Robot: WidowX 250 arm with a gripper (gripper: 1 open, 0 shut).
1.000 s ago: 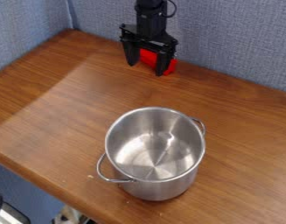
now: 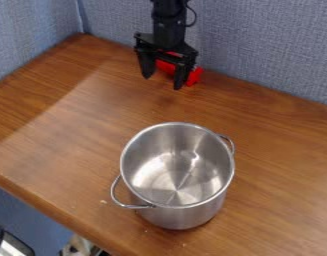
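Observation:
At the back of the wooden table, against the padded wall, my black gripper [image 2: 163,68] reaches down with its two fingers apart in front of a red object [image 2: 191,75], which sticks out past the right finger. The object is mostly hidden behind the gripper, so whether the fingers touch it cannot be told. A steel pot [image 2: 177,175] with wire handles stands at the front middle of the table.
Grey-blue padded walls [image 2: 266,55] border the table at the back and left. The wooden surface [image 2: 72,120] is clear on both sides of the pot and between the pot and the gripper.
My gripper has shifted slightly to the left. The pot stands as before.

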